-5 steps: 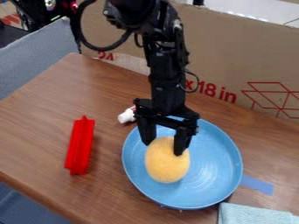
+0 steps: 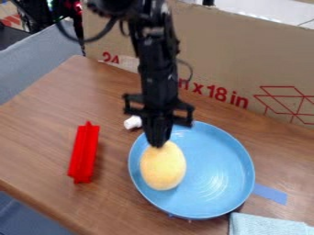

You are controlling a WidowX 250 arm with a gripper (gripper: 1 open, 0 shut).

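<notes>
My gripper (image 2: 159,138) is shut, hanging just above the upper left part of a blue plate (image 2: 212,178). A round pale-yellow object (image 2: 163,169) rests on the plate's left side, just below my fingertips; nothing shows clearly between the fingers. A red bar-shaped object (image 2: 84,151) lies on the wooden table to the left of the plate. A small white item (image 2: 132,122) is partly behind the gripper.
A cardboard box (image 2: 251,81) walls off the back. A light cloth (image 2: 263,226) lies at the front right, near a strip of blue tape (image 2: 273,195). The left of the table (image 2: 55,124) is mostly clear.
My gripper has moved left and slightly up and has closed from a wider stance. The yellow object has shifted a little to the left on the plate.
</notes>
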